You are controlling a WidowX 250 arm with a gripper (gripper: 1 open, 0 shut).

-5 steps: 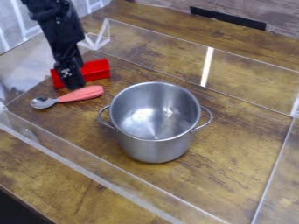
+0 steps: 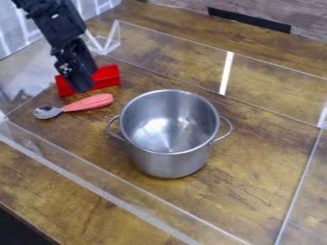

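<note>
The black gripper (image 2: pixel 79 78) hangs at the upper left over a red block (image 2: pixel 102 75), its fingertips low in front of or on the block; it stands open, and whether it touches the block I cannot tell. A scoop with a metal head and pink handle (image 2: pixel 87 102) lies just in front of the block. A large steel pot (image 2: pixel 167 148) with two side handles stands at the centre, right of the scoop.
The wooden table (image 2: pixel 255 153) is clear to the right and behind the pot. Transparent edging runs along the left and front, and a white tape strip (image 2: pixel 227 73) lies at the back right.
The gripper has tilted slightly over the last second. The block, scoop and pot look unmoved.
</note>
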